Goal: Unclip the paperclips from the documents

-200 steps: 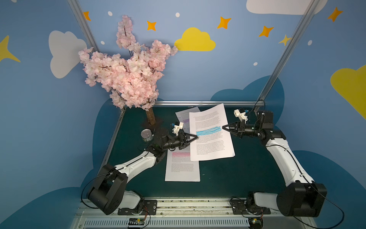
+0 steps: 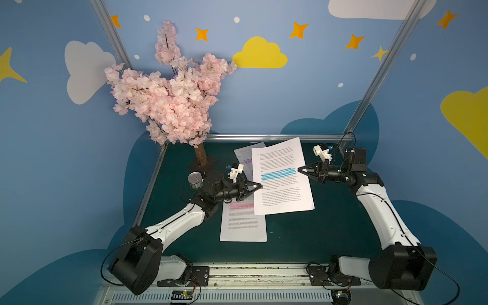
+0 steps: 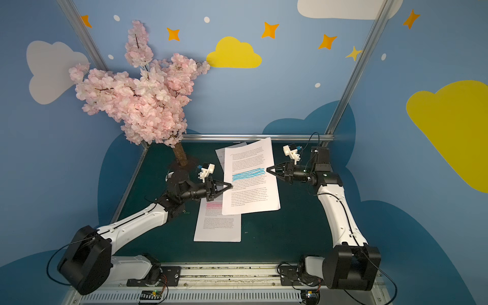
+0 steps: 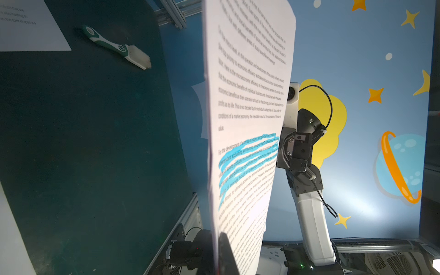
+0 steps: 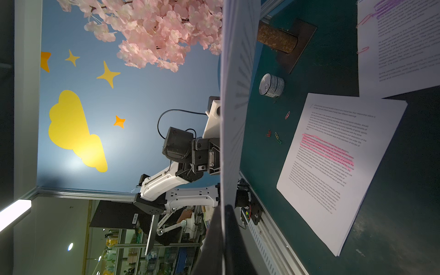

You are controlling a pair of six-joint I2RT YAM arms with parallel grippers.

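Note:
A document with blue highlighting (image 2: 277, 195) is held up over the table, gripped at both side edges. My left gripper (image 2: 261, 186) is shut on its left edge, and my right gripper (image 2: 299, 170) is shut on its right edge. No clip shows on its visible face. Below lies a pink-highlighted document (image 5: 330, 183). A purple-highlighted document (image 5: 403, 59) has a pink paperclip (image 5: 364, 19) and another pink paperclip (image 5: 363, 49) along its edge. Loose on the table are a pink paperclip (image 5: 287, 115), a red paperclip (image 5: 268, 133) and a green paperclip (image 5: 278, 138).
A can (image 2: 195, 179) stands at the left, near the trunk (image 2: 201, 155) of a pink blossom tree. In the left wrist view, a green-handled brush (image 4: 116, 47) lies on the table. The table's front right is clear.
Over the last second, my left gripper has shifted slightly left and down and my right one slightly right. The blue-highlighted document stays held between them, barely moved.

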